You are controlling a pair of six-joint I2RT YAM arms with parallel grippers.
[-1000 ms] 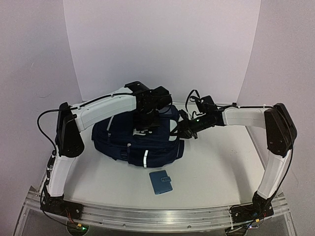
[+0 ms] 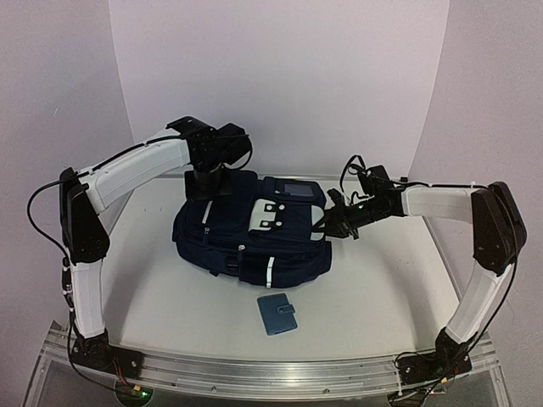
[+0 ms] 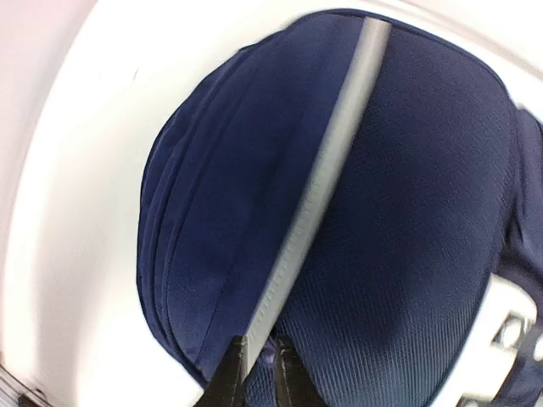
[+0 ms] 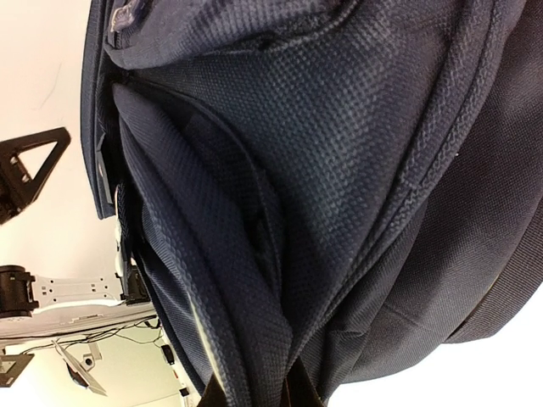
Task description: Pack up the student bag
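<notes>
A navy backpack (image 2: pixel 242 254) lies on its side across the white table, with grey zip strips and pale buckled patches. Above its left part is my left gripper; in the left wrist view its fingertips sit at the bottom edge over a grey strip, and their state is unclear. My right gripper (image 2: pixel 335 222) is at the bag's right end; in the right wrist view bunched navy fabric (image 4: pixel 237 322) runs down between its fingers, which are mostly hidden. A blue wallet-like notebook (image 2: pixel 277 315) with a strap lies in front of the bag.
The table (image 2: pixel 373 305) is clear at the front right and left. Walls enclose it at the back and sides, and a metal rail (image 2: pixel 263 369) runs along the front edge.
My left arm has moved left, off the middle of the bag, uncovering the buckled patch. The bag has shifted right along with my right gripper. The notebook is unmoved.
</notes>
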